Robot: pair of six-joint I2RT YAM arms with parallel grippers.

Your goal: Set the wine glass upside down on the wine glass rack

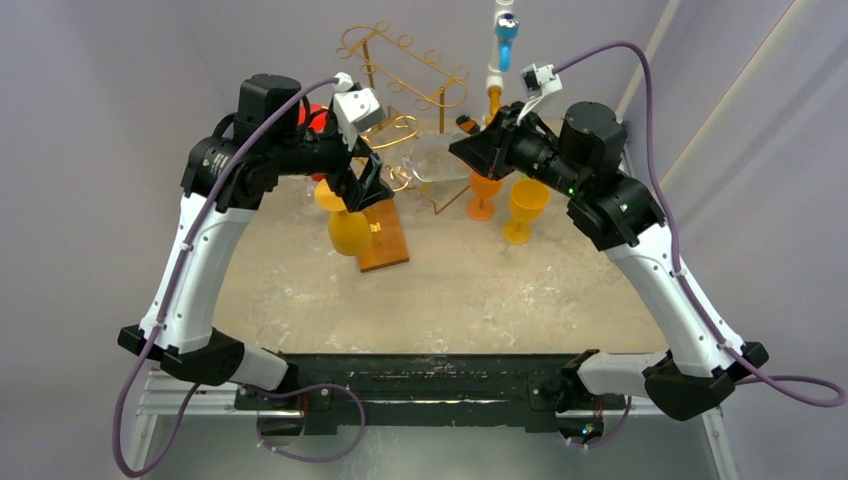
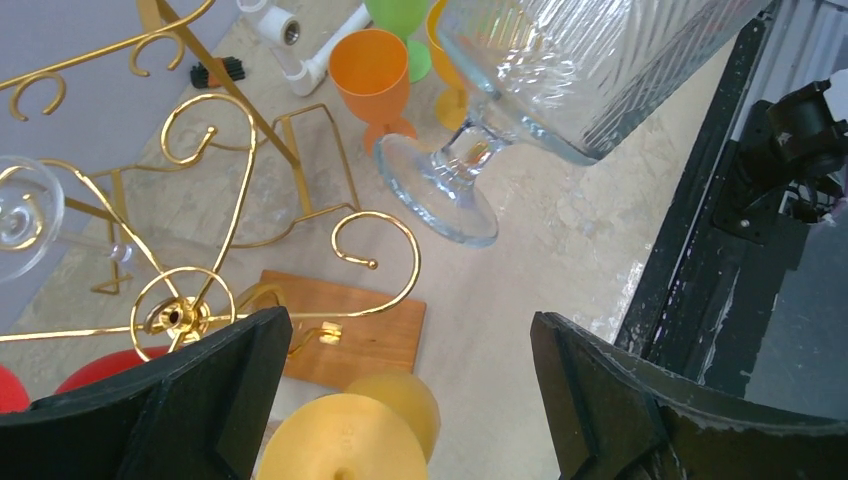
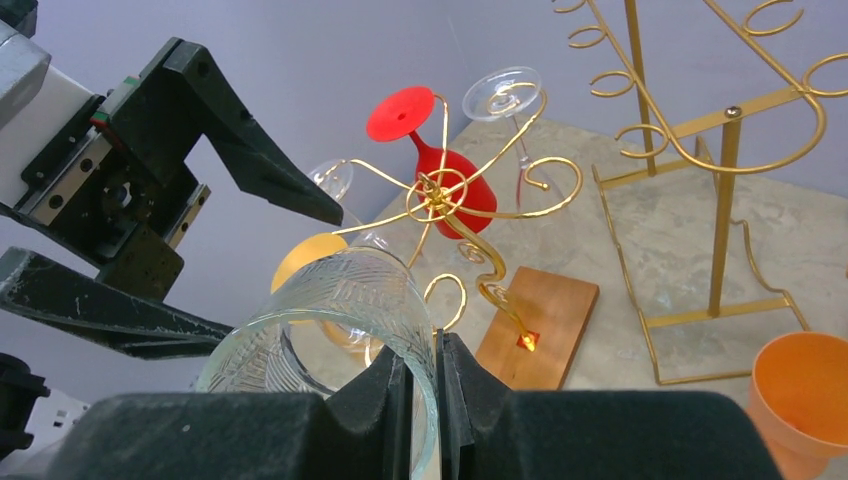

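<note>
A clear wine glass (image 1: 435, 158) hangs in the air, lying roughly sideways, its foot toward my left gripper. My right gripper is shut on the wall of its bowl near the rim. In the left wrist view, the glass's round foot (image 2: 432, 190) shows just right of the gold rack's hooks. The gold wine glass rack (image 2: 375, 240) has curled hooks and a wooden base (image 1: 385, 240); a yellow glass (image 2: 345, 440) hangs upside down from it. My left gripper stands open near the rack, with nothing gripped between its fingers.
A red glass (image 3: 455, 185) and clear glasses hang on other hooks. Behind stands a taller gold rack (image 1: 400, 60) with rings. Orange (image 1: 483, 195) and yellow cups (image 1: 525, 208) stand at the right, near a blue tap and white pipes. The front of the table is clear.
</note>
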